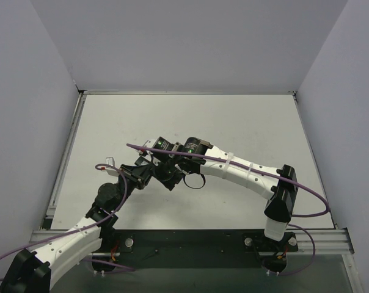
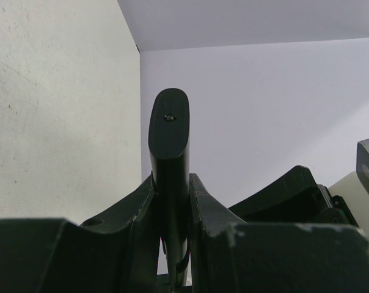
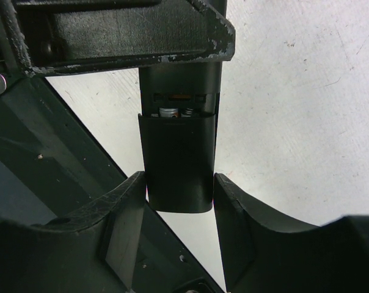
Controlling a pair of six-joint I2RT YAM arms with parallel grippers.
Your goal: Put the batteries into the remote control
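The black remote control (image 2: 170, 131) stands end-on between the fingers of my left gripper, which is shut on it. In the right wrist view, one left finger (image 3: 123, 33) crosses the remote's upper part. Over the remote's back lies its black battery cover (image 3: 178, 155), with my right gripper shut on the cover's sides. A narrow gap separates the cover's upper edge from the compartment's end. Through it show a silvery battery end (image 3: 169, 112) and a spring (image 3: 187, 112); the rest of the compartment is hidden under the cover.
Both arms meet above the left-centre of the white table (image 1: 233, 116), and no loose objects show on its clear surface. A dark beam (image 1: 184, 247) runs along the front edge; grey walls (image 1: 190, 49) enclose the back and sides.
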